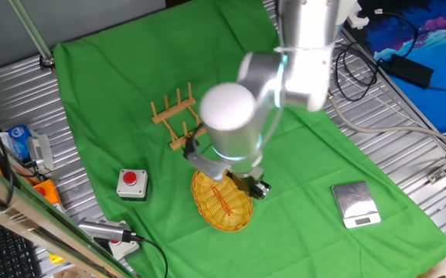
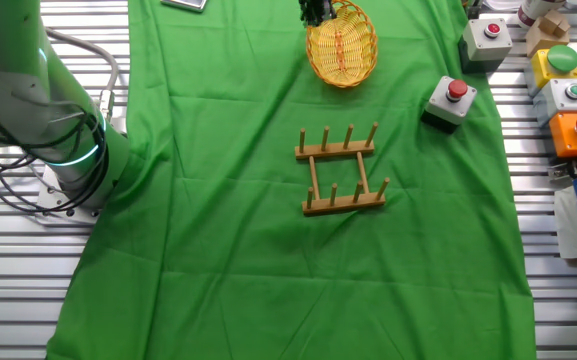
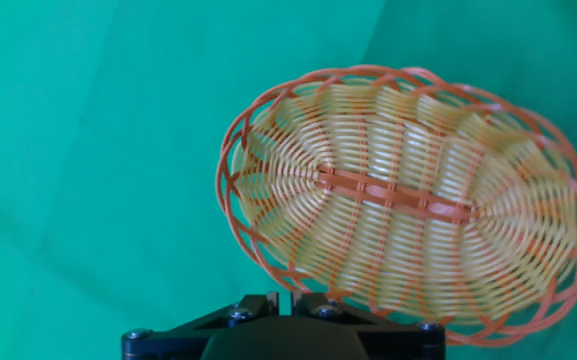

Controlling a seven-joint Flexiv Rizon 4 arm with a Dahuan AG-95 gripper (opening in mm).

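An oval yellow wicker basket with an orange-brown rim rests on the green cloth, and nothing shows in it. In the wrist view the basket fills the right half, its lower rim close above my fingertips in the picture. My gripper shows at the bottom edge, its fingertips nearly together with nothing held between them. From outside, the gripper hangs over the basket's edge on the scale side. Exterior view 2 catches only a bit of the gripper at the top, beside the basket.
A wooden peg rack stands on the cloth, partly behind the arm in exterior view 1. Red-button boxes sit beyond the basket's other side. A small scale lies near the cloth's right edge. Between basket and scale the cloth is clear.
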